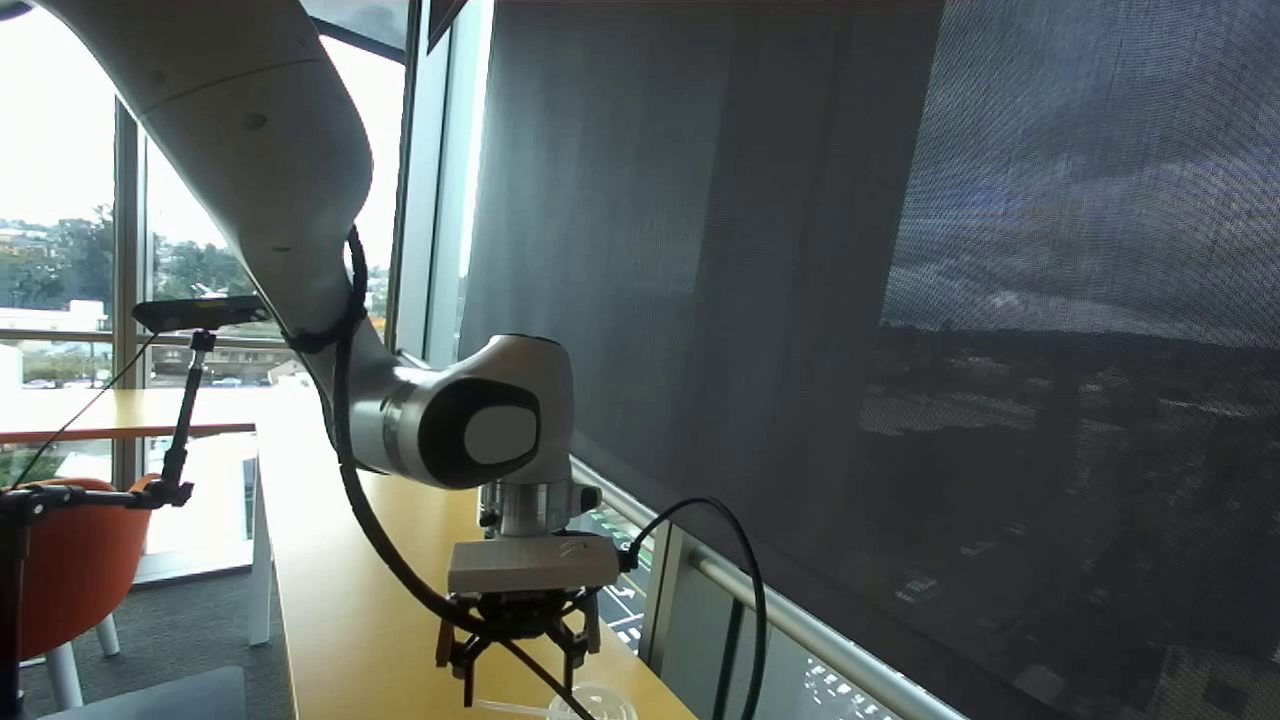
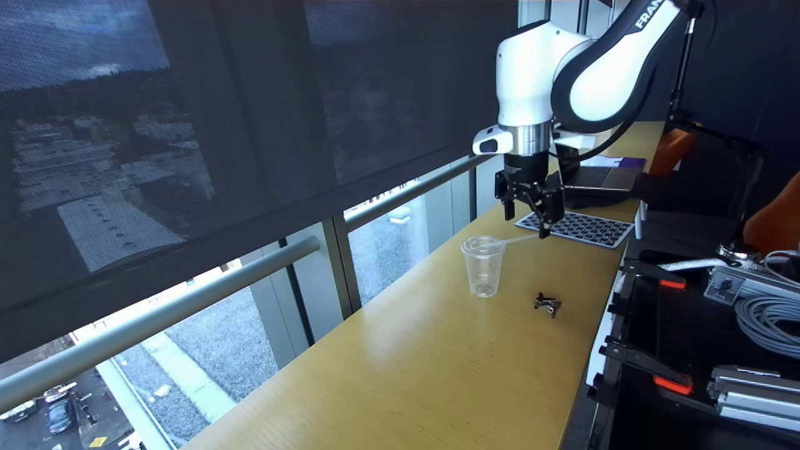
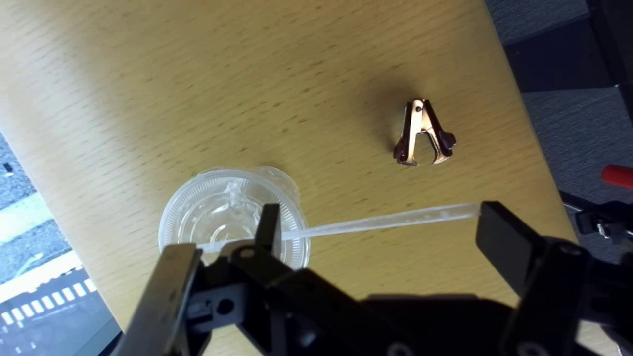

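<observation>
A clear plastic cup (image 2: 484,270) with a lid stands upright on the table. From its top a pale translucent straw (image 3: 385,222) leans out sideways; in exterior view 2 its free end reaches near a fingertip. My gripper (image 2: 527,224) is open above the table, close to the cup, and holds nothing. In the wrist view the left finger overlaps the cup's rim and part of the straw, while the straw's end appears against the right finger (image 3: 501,240); whether they touch I cannot tell. Exterior view 1 cuts off the cup's lower part beneath the gripper (image 1: 518,690).
A small dark staple remover (image 3: 422,133) lies on the table, apart from the cup. Behind the gripper are a grey grid-like panel (image 2: 589,229) and a laptop (image 2: 600,180). The near stretch of table (image 2: 420,375) is bare. Window railing (image 2: 187,300) runs along one side.
</observation>
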